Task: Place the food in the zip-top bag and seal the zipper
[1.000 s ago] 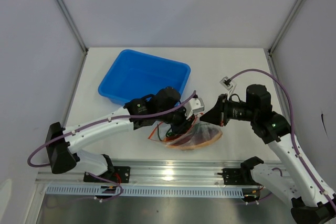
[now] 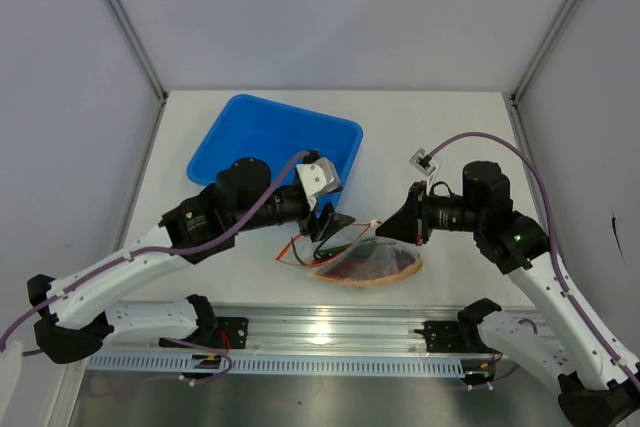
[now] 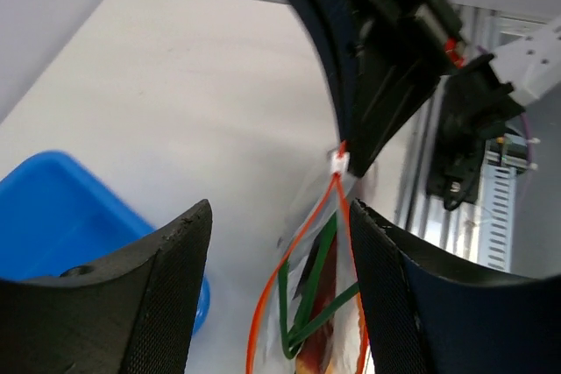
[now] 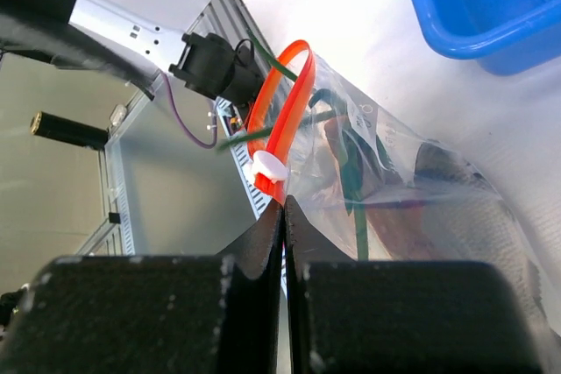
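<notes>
The clear zip top bag (image 2: 365, 265) lies on the white table with its orange zipper spread in a loop and green and brown food visible inside. My right gripper is shut at the zipper's end, by the white slider (image 4: 270, 167); the slider sits just beyond its fingertips. My left gripper (image 2: 322, 217) is open above the bag's mouth; in the left wrist view its fingers frame the zipper and green food from a short way off.
A blue bin (image 2: 275, 122) stands at the back left of the table, close to the bag. The back right of the table (image 2: 430, 117) is clear.
My left gripper has risen above the bag's mouth, drawing a little to the left, away from the right gripper. The right gripper has stayed nearly still.
</notes>
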